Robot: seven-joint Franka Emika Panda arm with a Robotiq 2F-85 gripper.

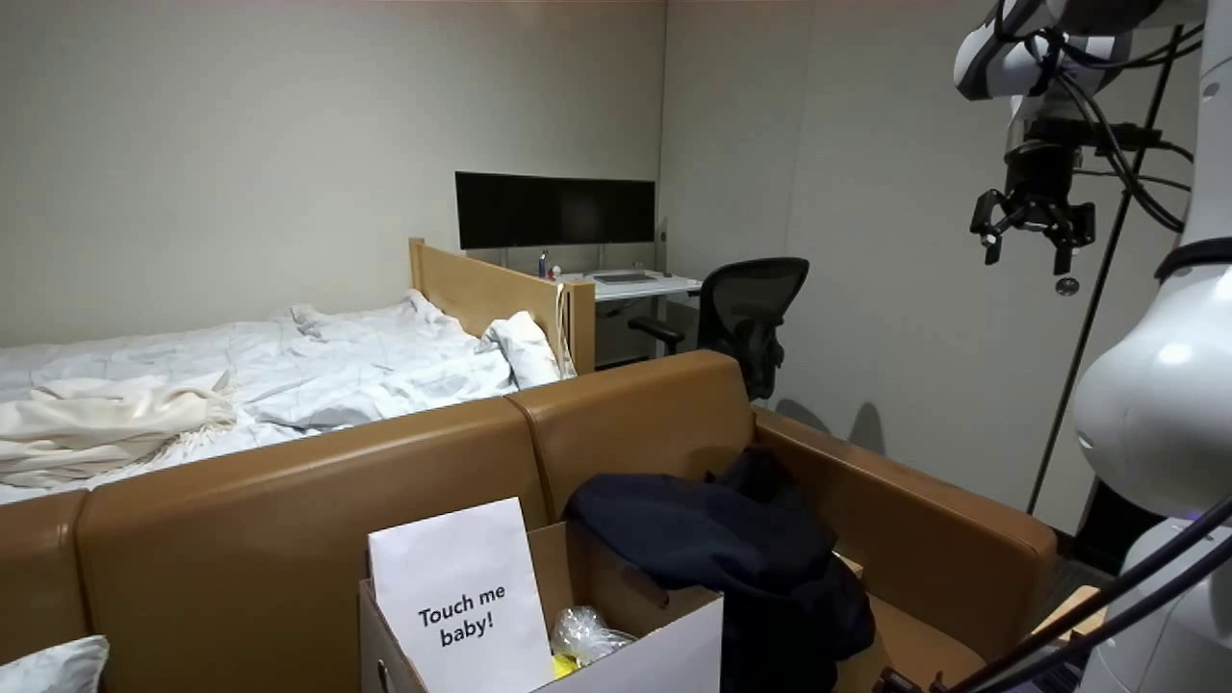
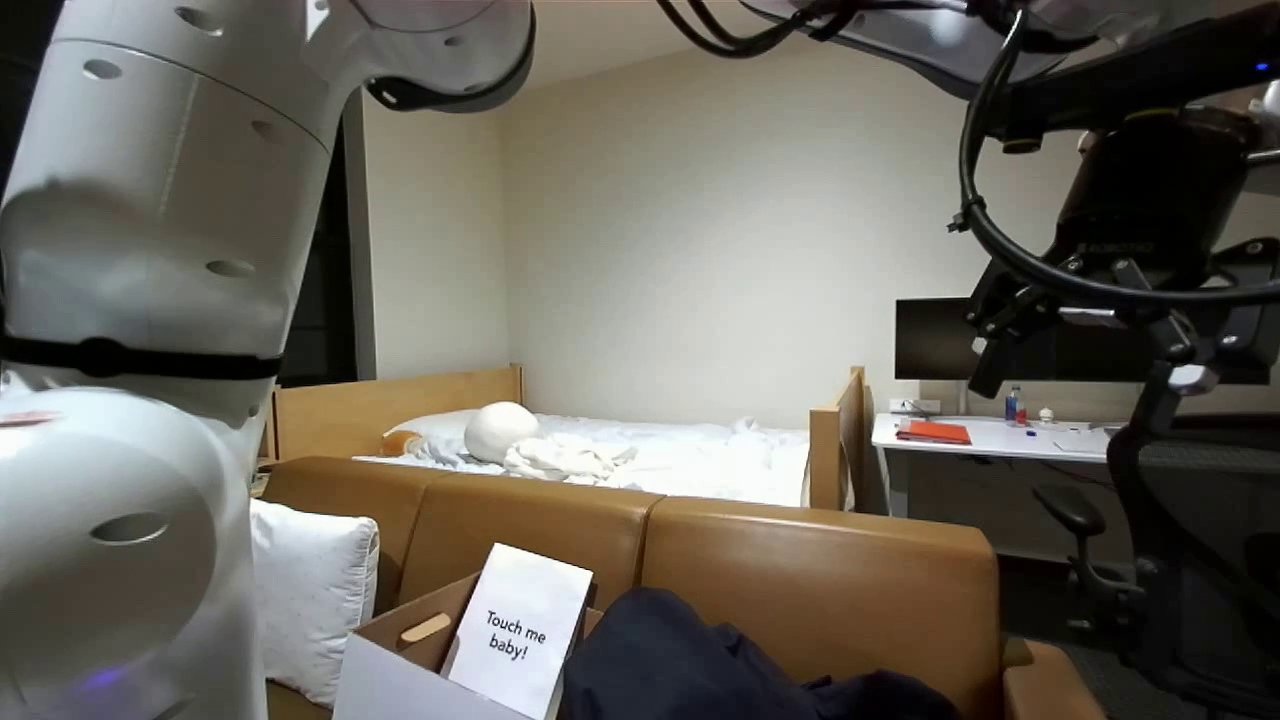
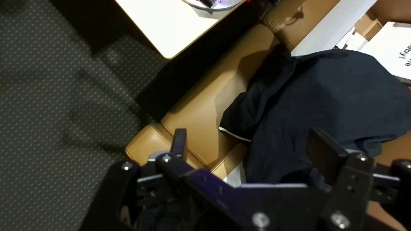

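My gripper [image 1: 1025, 268] hangs high in the air at the right of the first exterior view, its fingers spread wide and nothing between them. The second exterior view has the gripper [image 2: 1056, 414] at its right side, in front of the desk. From the wrist, the open gripper looks down past a dark navy cloth [image 3: 327, 96], well below and not touched. That cloth [image 1: 705, 531] lies crumpled on the brown sofa [image 1: 312, 497], partly over the edge of a box [image 1: 658, 647]. A paper sign [image 1: 462, 595] reading "Touch me baby!" leans in the box.
A light table corner [image 3: 169, 42] juts out beside the sofa, above dark carpet [image 3: 57, 96]. Behind the sofa are a bed [image 1: 346, 358], a desk [image 1: 647, 284] and an office chair [image 1: 751, 306]. Air around the gripper looks clear.
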